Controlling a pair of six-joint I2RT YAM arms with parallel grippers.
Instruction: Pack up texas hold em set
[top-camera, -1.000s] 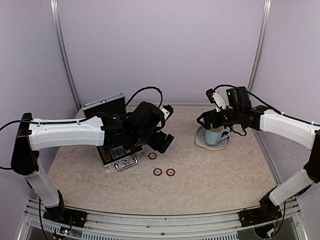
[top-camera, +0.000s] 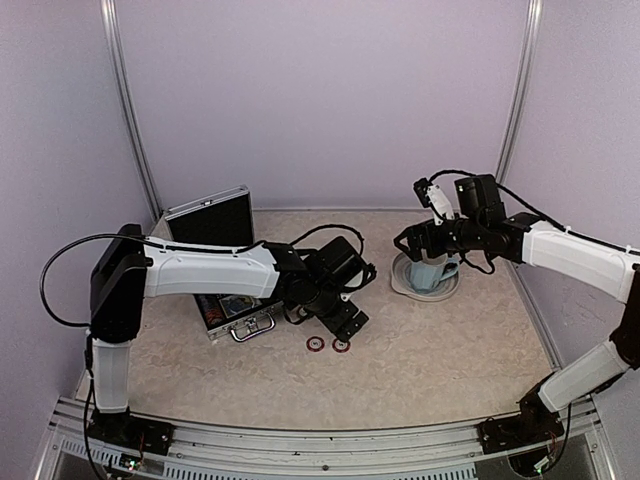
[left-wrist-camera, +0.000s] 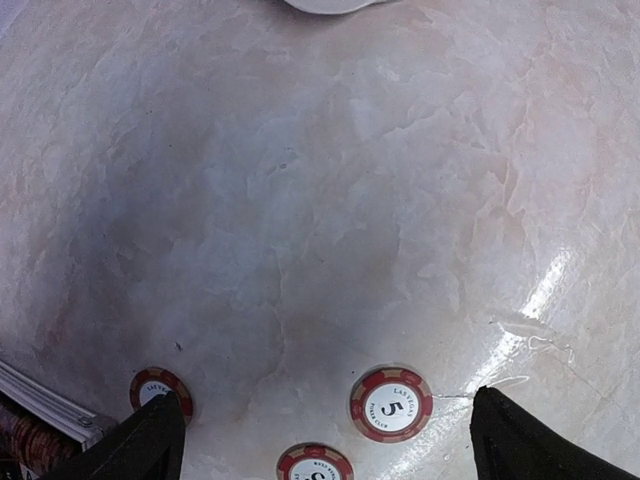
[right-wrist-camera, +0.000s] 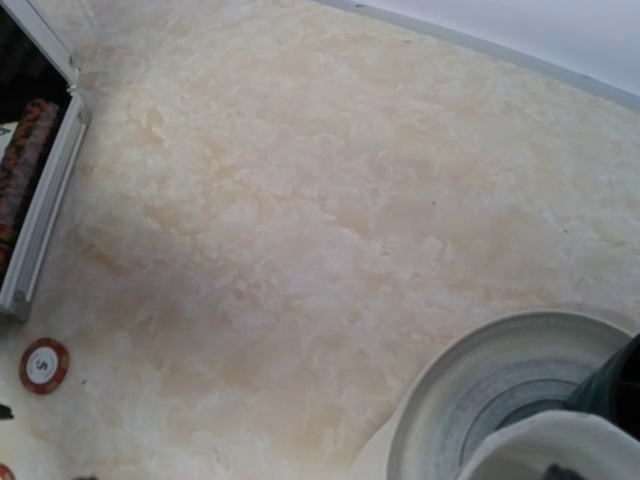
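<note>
An aluminium poker case stands on the left of the table with its lid raised; my left arm covers much of it. Racked chips show inside it in the right wrist view. Three red chips numbered 5 lie loose: one chip by the case corner, a second chip and a third chip. Above them my left gripper hovers open, with nothing between its wide-spread fingers. Over by the cup, my right gripper is open and empty.
A light blue cup sits on a pale plate at the right, close under my right gripper. The front and right front of the table are bare.
My left gripper has moved right and toward the table's front, now over the chip nearest the case, hiding it from the top view. The right arm has stayed almost still.
</note>
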